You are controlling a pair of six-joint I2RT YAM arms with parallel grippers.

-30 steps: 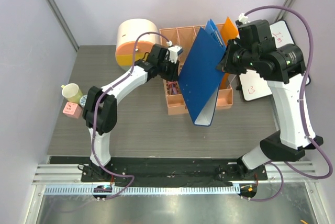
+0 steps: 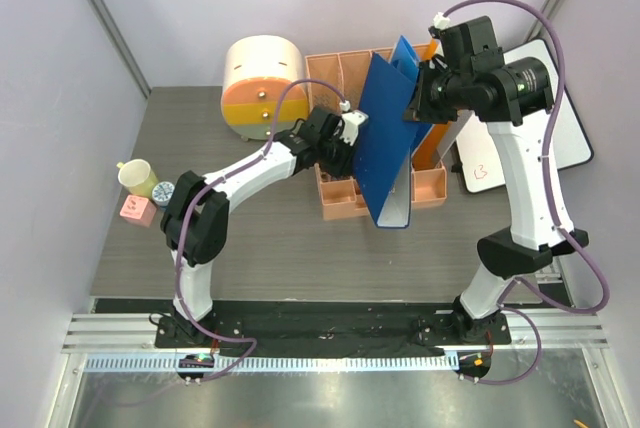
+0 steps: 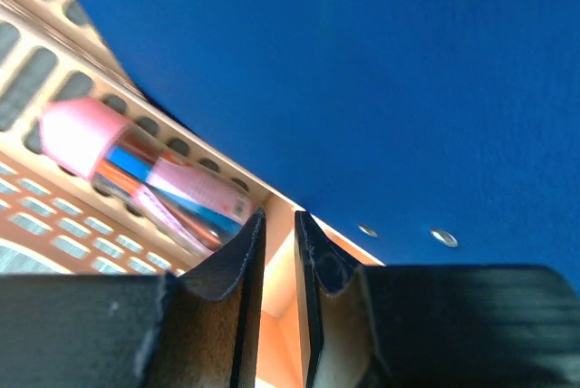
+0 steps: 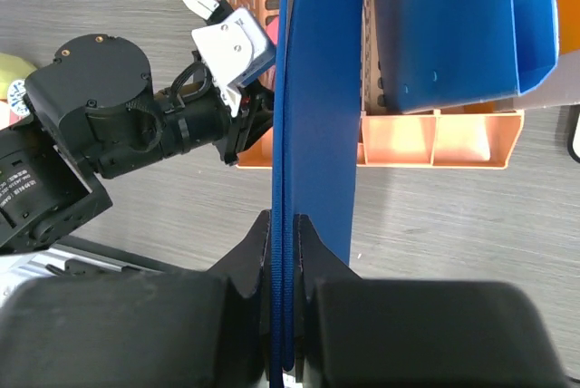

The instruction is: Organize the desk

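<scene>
A blue folder (image 2: 383, 138) stands tilted over the peach desk organizer (image 2: 345, 203), held at its edge by my right gripper, which is shut on it. My left gripper (image 2: 342, 156) is at the organizer's left compartments, beside the folder's left face. In the left wrist view, its fingertips stand a narrow gap apart with nothing between them, and the folder's blue cover fills the upper right. A pink-ended clear case (image 3: 154, 170) with pens lies in a compartment left of those fingers. The folder's lower end in the organizer is partly hidden.
Another blue folder (image 4: 453, 34) and an orange one (image 2: 431, 146) stand in the organizer's right part. A rounded drawer box (image 2: 262, 78) is at the back left. The yellow cup (image 2: 137, 177), pink block (image 2: 138, 210) and whiteboard (image 2: 483, 163) flank the organizer and drawer box. The front desk is clear.
The blue folder and my right gripper shifted toward the organizer. My left gripper moved right and slightly forward, and is now closer against the folder.
</scene>
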